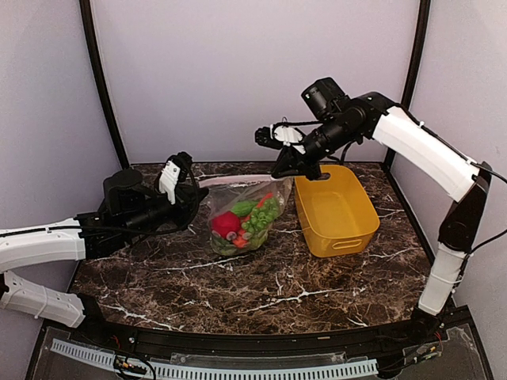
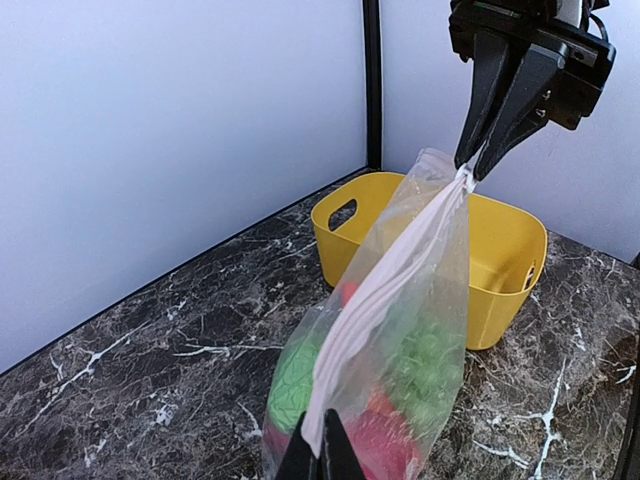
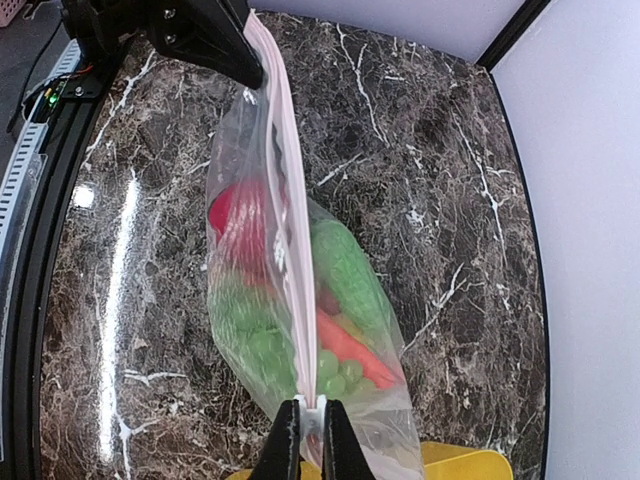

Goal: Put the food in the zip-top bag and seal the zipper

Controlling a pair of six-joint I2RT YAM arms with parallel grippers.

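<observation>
A clear zip top bag (image 1: 245,229) holding red, orange and green food sits on the marble counter, its pale pink zipper strip (image 2: 375,295) stretched between both grippers. My left gripper (image 1: 201,190) is shut on one end of the strip, seen low in the left wrist view. Opposite it, my right gripper is shut on the strip near the other end, above the bag's right side. In the right wrist view the food (image 3: 345,345) shows through the plastic below the taut strip.
A yellow bin (image 1: 337,214) stands right of the bag, with no items visible inside. The front and left of the counter are clear. Walls enclose the back and sides.
</observation>
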